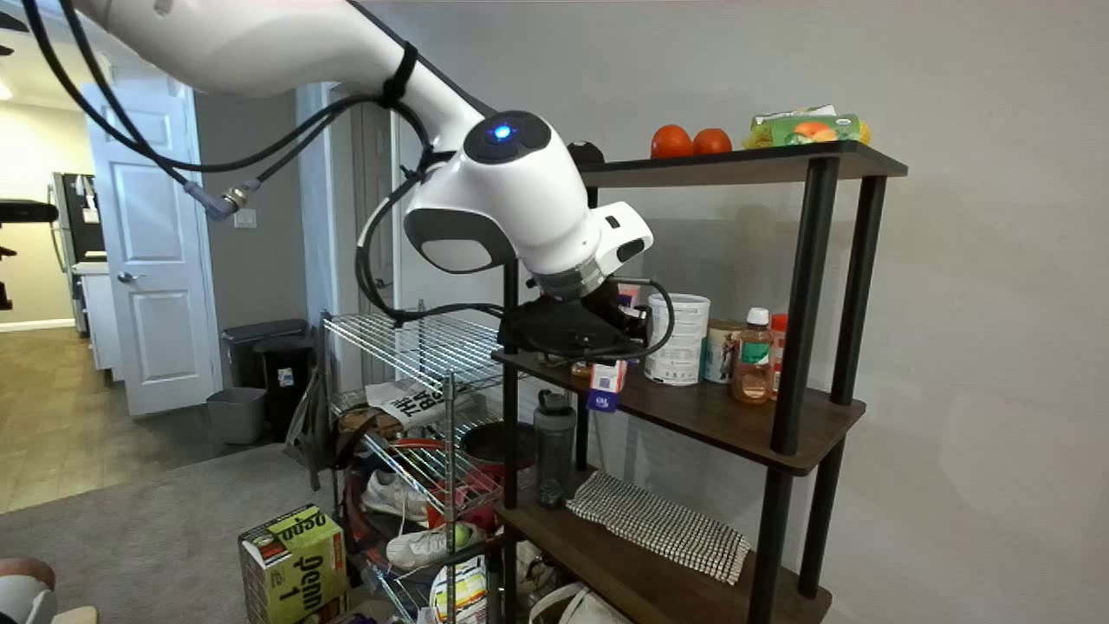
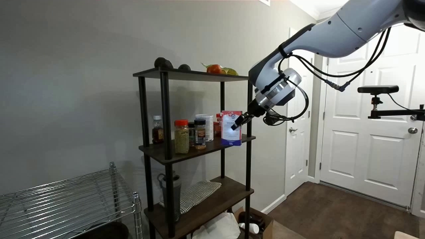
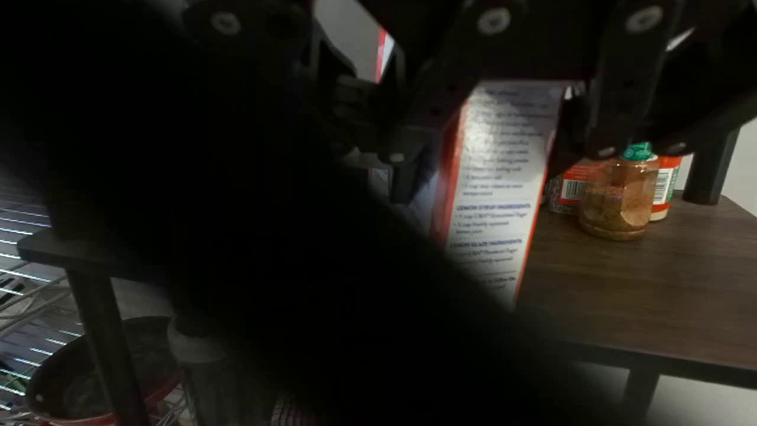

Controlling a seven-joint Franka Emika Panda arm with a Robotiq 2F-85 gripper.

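A carton with white, red and blue print point(image 2: 229, 129) hangs upright at the front edge of the middle shelf point(image 2: 159, 153), overlapping that edge in both exterior views. My gripper point(image 2: 239, 120) is shut on the carton, with a dark fingertip lying across its broad face. Close up in the wrist view, the narrow printed side of the carton point(image 3: 500, 184) stands between the dark fingers. In exterior view 1 the lower end of the carton point(image 1: 606, 385) shows beneath the gripper and part of its top above it; the middle is hidden.
On the middle shelf stand a white canister point(image 1: 677, 348), an amber bottle point(image 1: 753, 364) and spice jars point(image 2: 182, 137). Tomatoes point(image 1: 672, 141) and a fruit bag sit above. Black posts point(image 1: 806, 312) bound the corners. A dark blur covers much of the wrist view.
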